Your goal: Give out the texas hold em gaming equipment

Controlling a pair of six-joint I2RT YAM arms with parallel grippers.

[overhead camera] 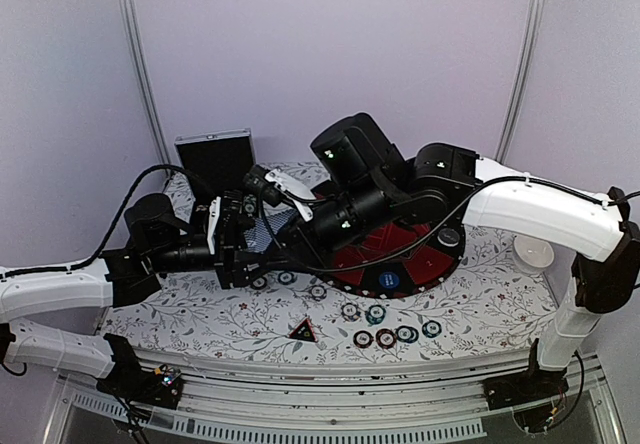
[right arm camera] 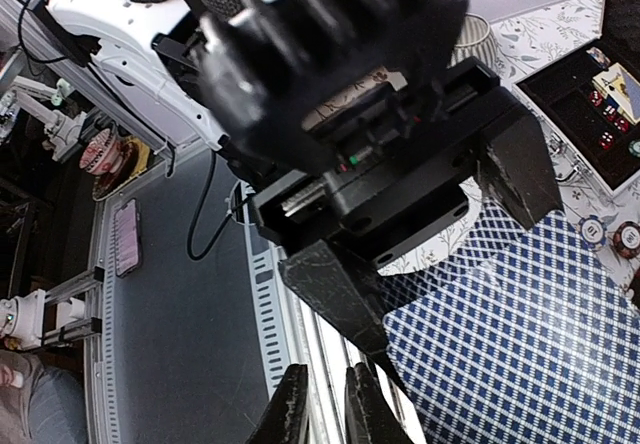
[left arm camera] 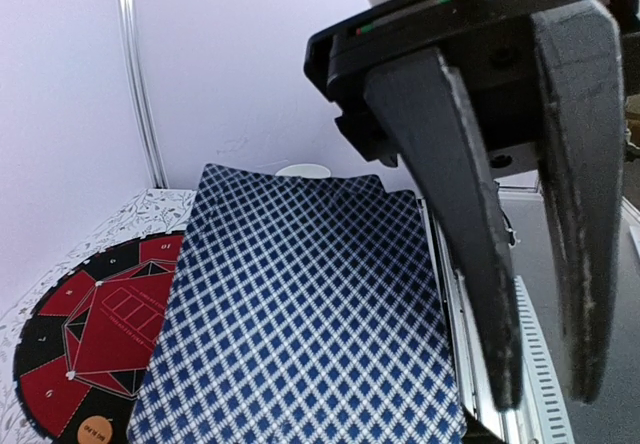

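Observation:
Blue-and-white checkered playing cards (left arm camera: 300,304) fill the middle of the left wrist view; whether one or several, I cannot tell. My left gripper (overhead camera: 248,252) is shut on them, its fingers (right arm camera: 345,309) pinching the near end in the right wrist view. My right gripper hangs just beside the cards' edge, its two fingers apart and no card visible between them. From above, the right arm hides most of the cards (overhead camera: 262,236). A round red-and-black poker mat (overhead camera: 420,269) lies on the table, partly under the right arm.
At the back left stands an open black case (overhead camera: 217,159). Several chips (overhead camera: 375,314) and a black-and-red triangular marker (overhead camera: 303,331) lie in front of the mat. A white bowl (overhead camera: 533,253) sits at the right. Both arms crowd the centre left.

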